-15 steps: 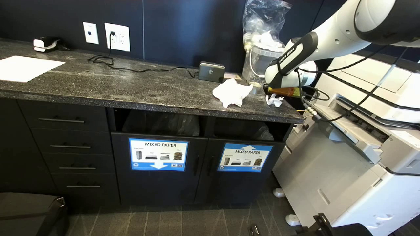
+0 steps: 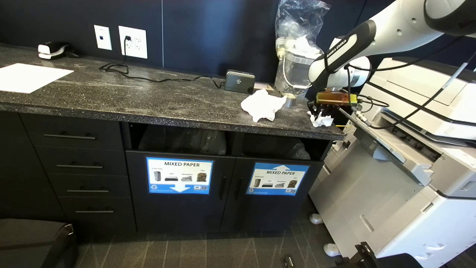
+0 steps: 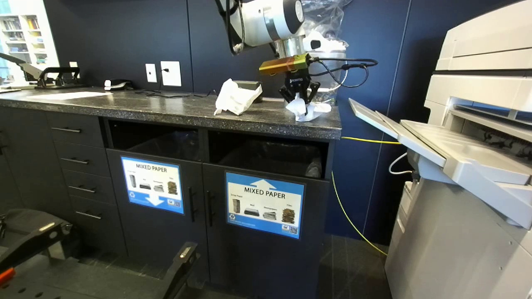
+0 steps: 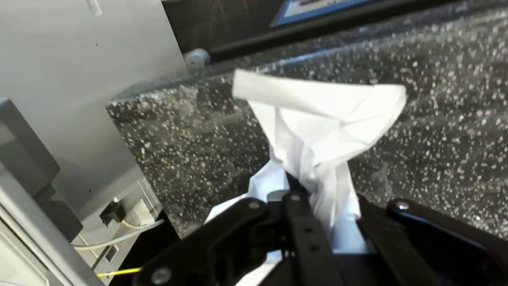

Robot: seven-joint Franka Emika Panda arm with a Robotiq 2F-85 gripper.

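A crumpled white paper (image 4: 324, 124) is pinched in my gripper (image 3: 300, 102), which is shut on it near the counter's right end. In the wrist view the paper fans out beyond the black fingers (image 4: 309, 238), and its lower part is partly hidden behind them. Seen from the first exterior view, the paper (image 2: 322, 120) hangs below the gripper (image 2: 315, 112), close to the front edge; whether it touches the counter I cannot tell. A second, larger crumpled white paper (image 2: 263, 105) rests on the counter to the left.
The speckled counter (image 2: 178, 100) has two open bin slots (image 3: 267, 152) below, over "mixed paper" signs. Behind my gripper stands a clear bucket (image 2: 292, 71) with a plastic bag. A printer (image 2: 379, 178) fills the right side. A small black box (image 2: 239, 82) sits by the wall.
My gripper and the small crumpled paper have shifted right and toward the front edge in the first exterior view. The larger paper has stayed in place.
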